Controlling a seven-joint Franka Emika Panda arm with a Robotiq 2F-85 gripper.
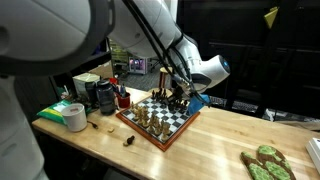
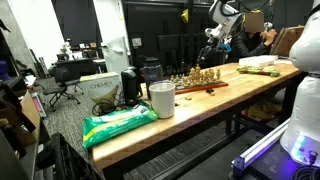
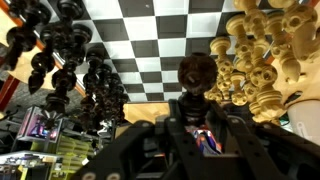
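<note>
A chessboard lies on the wooden table, with dark pieces along one side and light tan pieces along the other in the wrist view. My gripper is shut on a dark brown chess piece, whose rounded top faces the wrist camera. Its base is hidden, and I cannot tell whether it touches the board. From exterior view 1, the gripper is over the far part of the board; the piece is too small to make out there.
A white mug, dark jars and a red cup stand left of the board. A small dark object lies near the front edge. Green-patterned cloth lies at right; the table between is clear.
</note>
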